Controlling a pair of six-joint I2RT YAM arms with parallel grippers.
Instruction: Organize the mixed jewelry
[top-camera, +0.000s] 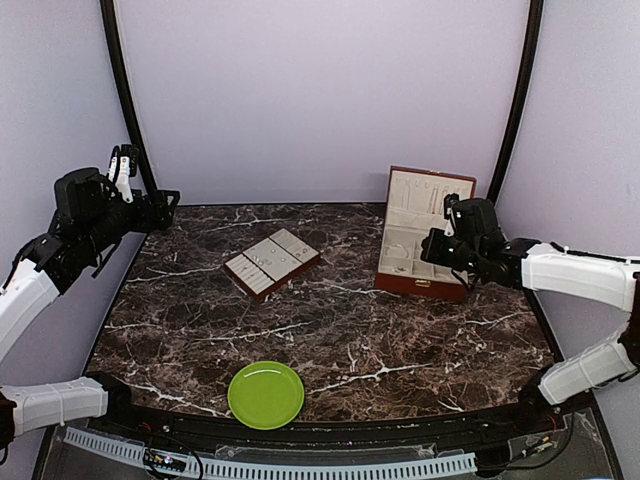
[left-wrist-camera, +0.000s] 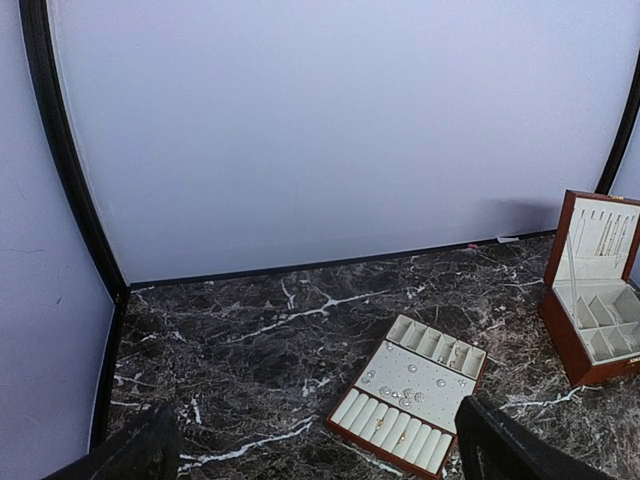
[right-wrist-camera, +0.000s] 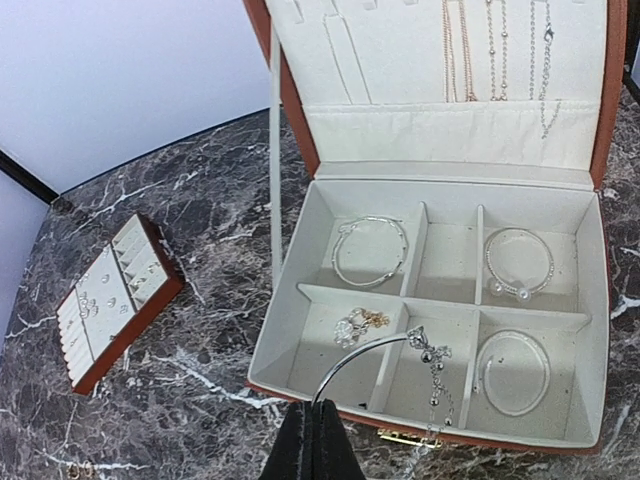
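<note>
In the right wrist view, my right gripper is shut on a silver bracelet (right-wrist-camera: 368, 350), a stiff curved bar with a beaded chain hanging from its far end. The bracelet hangs over the front compartments of the open jewelry box (right-wrist-camera: 262, 385). Bracelets lie in the back left, back right and front right compartments; gold-and-clear jewelry (right-wrist-camera: 355, 326) is in the front left one. Necklaces (right-wrist-camera: 497, 50) hang inside the lid. In the top view my left gripper (top-camera: 174, 205) is raised at the far left; the left wrist view shows its fingers wide apart, nothing between them.
A flat jewelry tray (top-camera: 270, 262) with rings and earrings lies left of the box. A green plate (top-camera: 266, 395) sits at the table's front edge. Small gold pieces (right-wrist-camera: 80, 470) show at the lower left of the right wrist view. Mid-table is bare.
</note>
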